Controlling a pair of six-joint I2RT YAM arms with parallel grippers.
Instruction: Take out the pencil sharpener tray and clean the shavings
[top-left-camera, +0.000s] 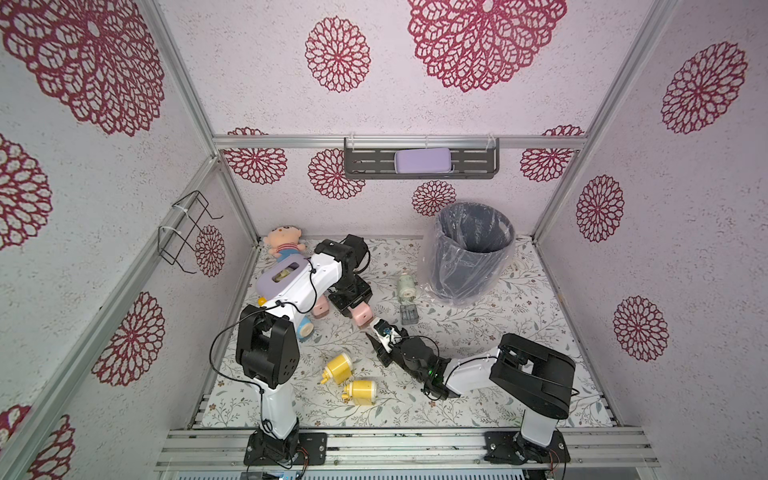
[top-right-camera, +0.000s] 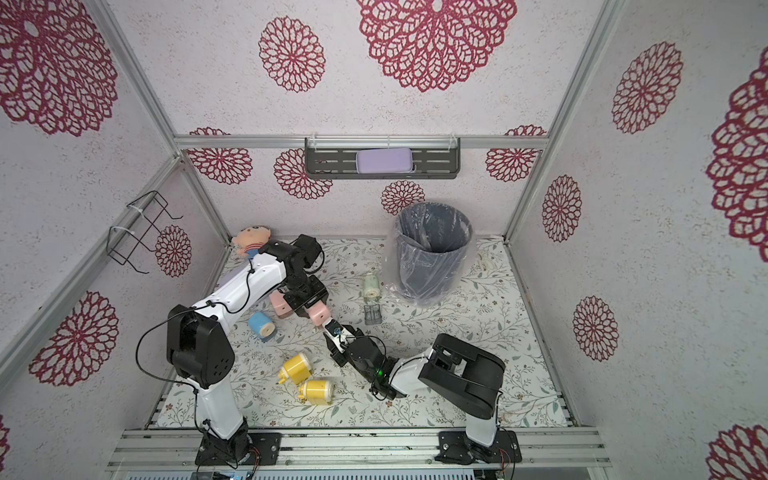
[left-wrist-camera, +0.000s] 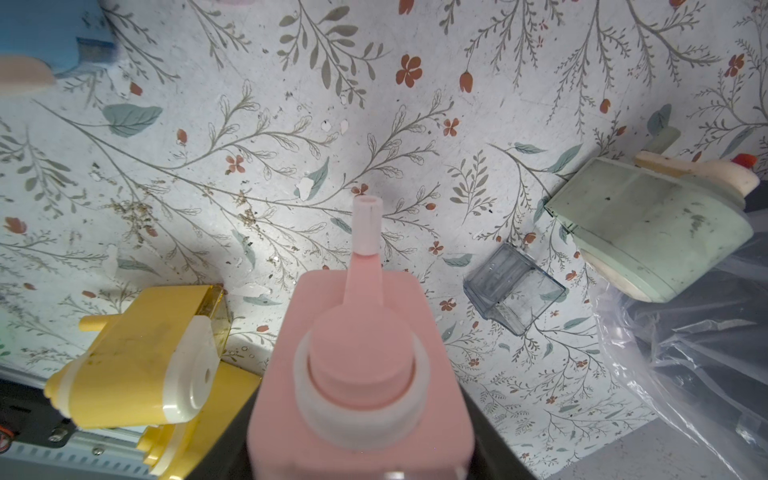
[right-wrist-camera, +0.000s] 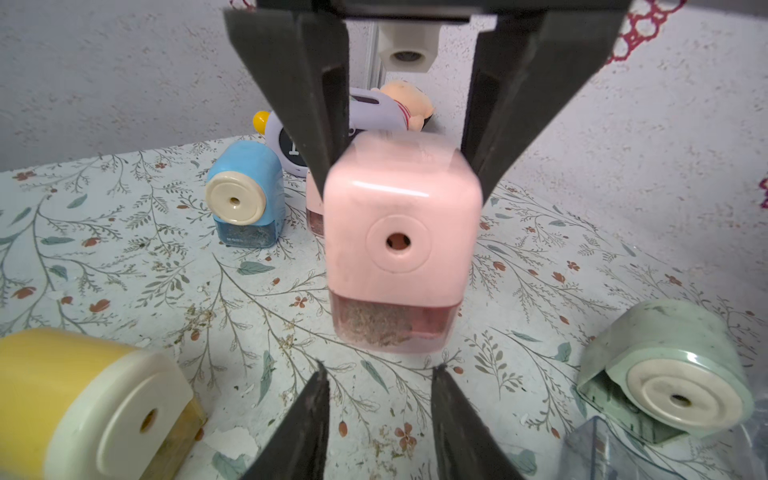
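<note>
My left gripper is shut on a pink pencil sharpener (right-wrist-camera: 400, 240), held up above the table. The sharpener's clear tray (right-wrist-camera: 392, 324) sits in its lower end, with brown shavings visible inside. Its handle side faces the left wrist camera. Just in front of and below the tray, my right gripper is open, its two fingers apart and nothing between them. A green sharpener (left-wrist-camera: 664, 224) lies near the bin, and an empty clear tray (left-wrist-camera: 512, 288) lies separately beside it.
A lined grey bin (top-left-camera: 468, 256) stands at the back right. Two yellow sharpeners (top-left-camera: 337, 368) lie at the front left. A blue sharpener (right-wrist-camera: 246, 192) and another pink one (top-left-camera: 321, 307) stand farther left. The right side of the table is clear.
</note>
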